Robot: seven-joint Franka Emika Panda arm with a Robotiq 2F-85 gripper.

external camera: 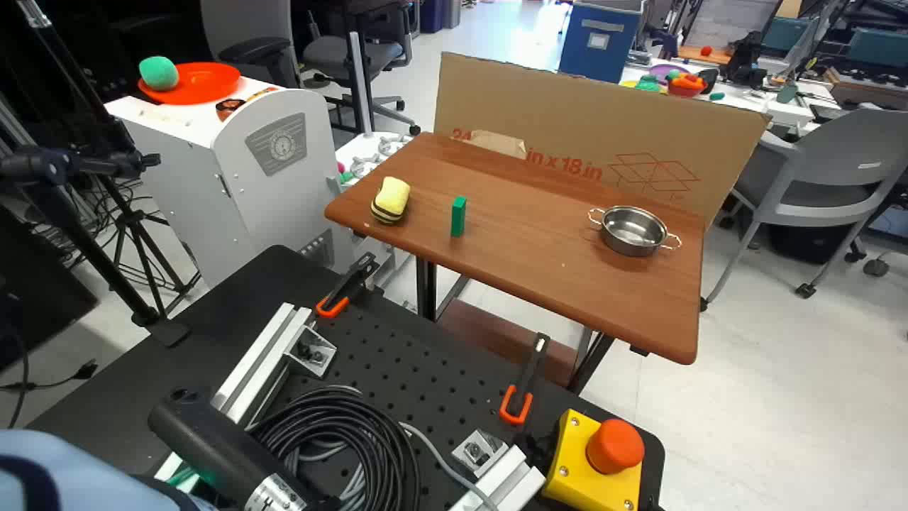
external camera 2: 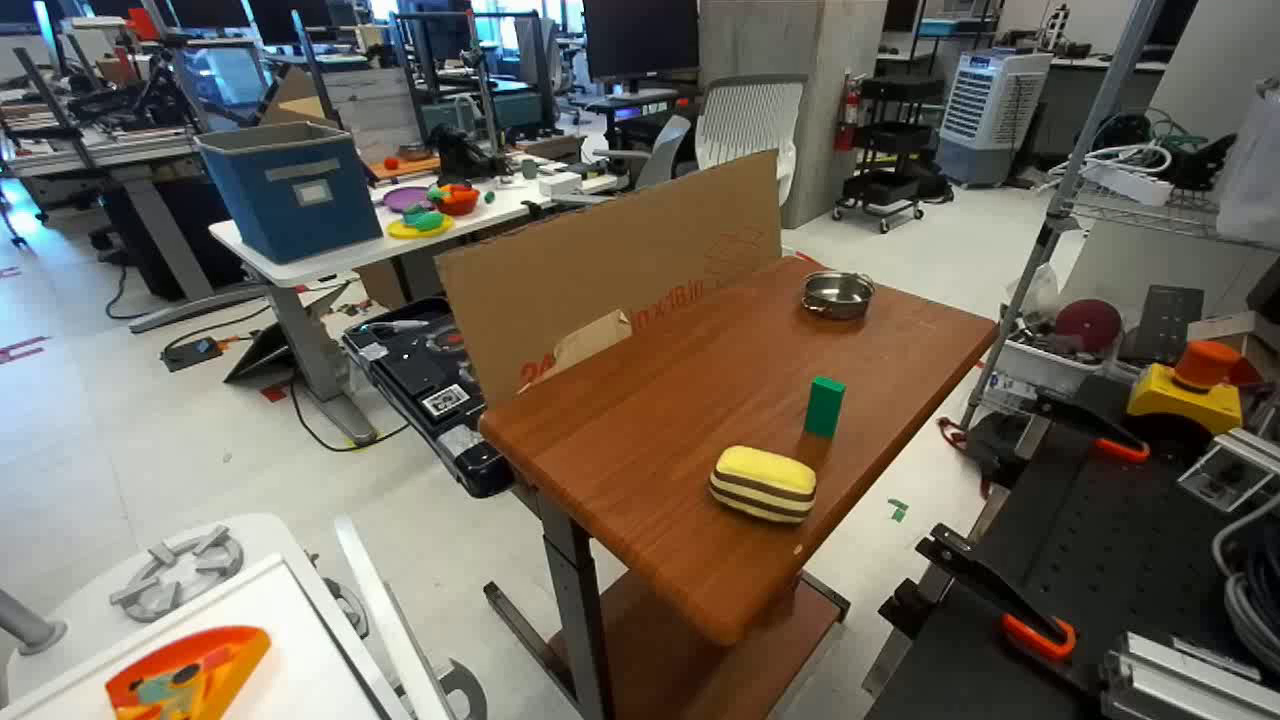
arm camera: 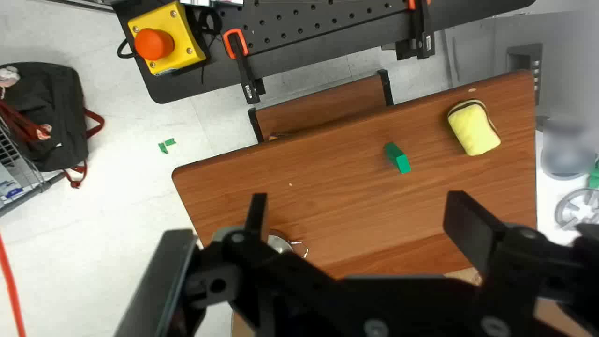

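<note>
Wide open, my gripper hangs high above the table, and nothing is between its fingers. A green block (external camera: 457,216) stands upright on the brown wooden table (external camera: 528,247); in the wrist view the green block (arm camera: 397,157) shows beyond the fingertips. To its left in exterior view 1 is a yellow plush (external camera: 391,199) with dark stripes, also seen as the yellow plush (external camera 2: 763,482) in exterior view 2. A steel pot (external camera: 632,230) with two handles sits at the table's other end. In the wrist view one finger partly hides the pot (arm camera: 279,244).
A cardboard sheet (external camera: 587,136) stands along the table's far edge. The black perforated bench (external camera: 408,362) carries clamps, coiled cable and a yellow emergency-stop box (external camera: 594,464). The table's middle, between block and pot, is bare.
</note>
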